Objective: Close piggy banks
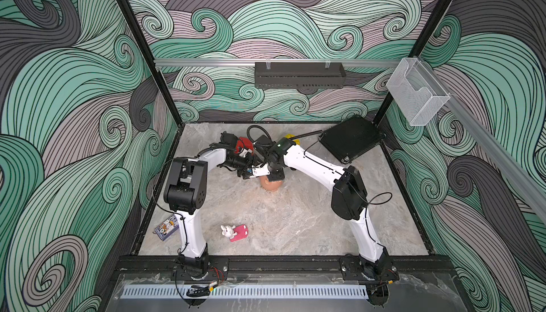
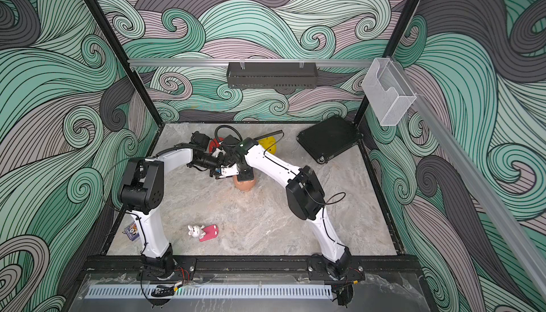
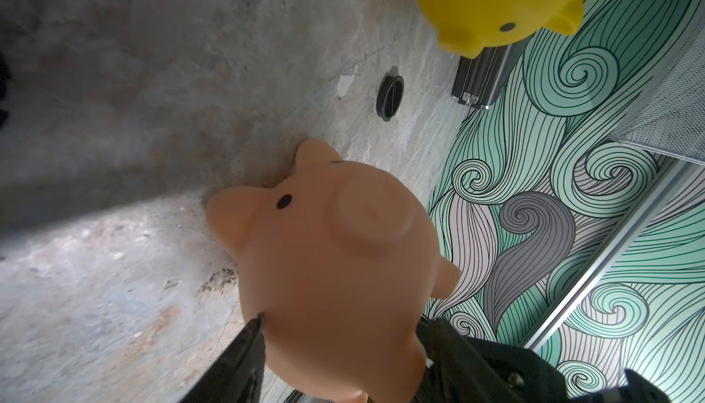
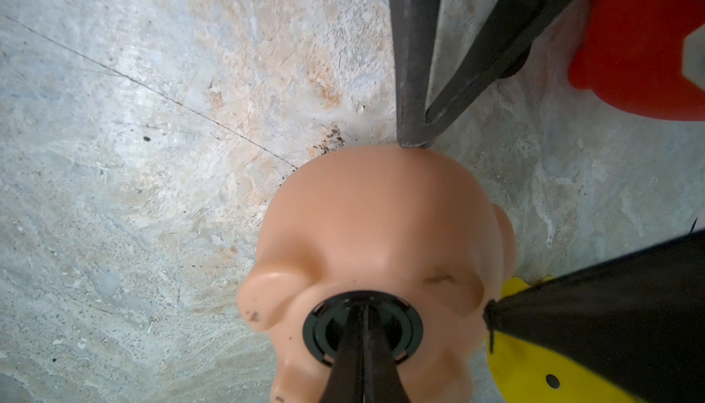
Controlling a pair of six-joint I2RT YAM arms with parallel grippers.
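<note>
The peach piggy bank (image 4: pixel 382 212) rests on its side, its underside with a round black plug (image 4: pixel 313 329) facing the right wrist camera. My right gripper is shut, its fingertips over the plug's middle with nothing seen between them. My left gripper has one finger (image 3: pixel 246 362) on each side of the peach body; whether they press on it I cannot tell. A yellow piggy bank (image 3: pixel 514 6) is at the top of the left wrist view. In the right wrist view a red piggy bank (image 4: pixel 639 50) fills the upper right corner.
A small black round piece (image 3: pixel 390 97) lies between the peach and yellow banks. A black case (image 1: pixel 352 138) sits at the back right. Near the front are a rabbit toy (image 1: pixel 228 231) and a small box (image 1: pixel 166 226). Front middle and right of the table are bare.
</note>
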